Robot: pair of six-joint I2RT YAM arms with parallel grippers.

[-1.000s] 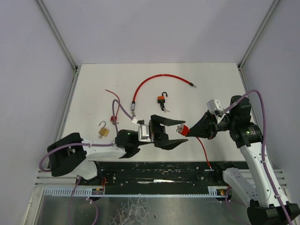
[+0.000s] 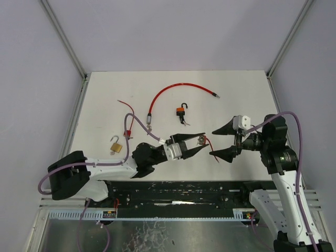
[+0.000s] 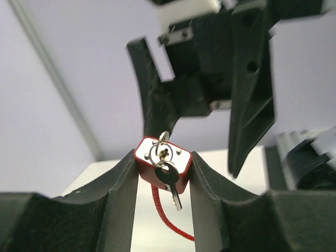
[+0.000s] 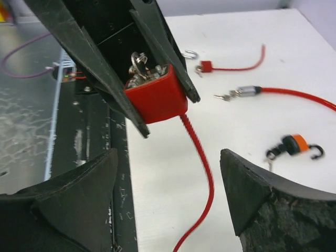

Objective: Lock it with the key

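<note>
A red lock [image 3: 147, 147] with a small key [image 3: 172, 178] hanging at its face and a red cable is held by my left gripper [image 2: 199, 140], whose fingers are closed on it at the middle of the table. In the right wrist view the same red lock [image 4: 157, 97] sits between the left fingers, its cable [image 4: 205, 178] trailing down. My right gripper [image 2: 223, 140] stands open just to the right of it, with nothing between its fingers.
On the white table [image 2: 236, 94] lie a long red cable [image 2: 181, 84], a black-orange lock [image 2: 180, 113], a brass padlock [image 2: 116, 147] and a small red lock with cable [image 2: 127, 134]. The back right is clear.
My left gripper has closed on the red lock, which was in the right gripper. The right gripper has opened and drawn back to the right.
</note>
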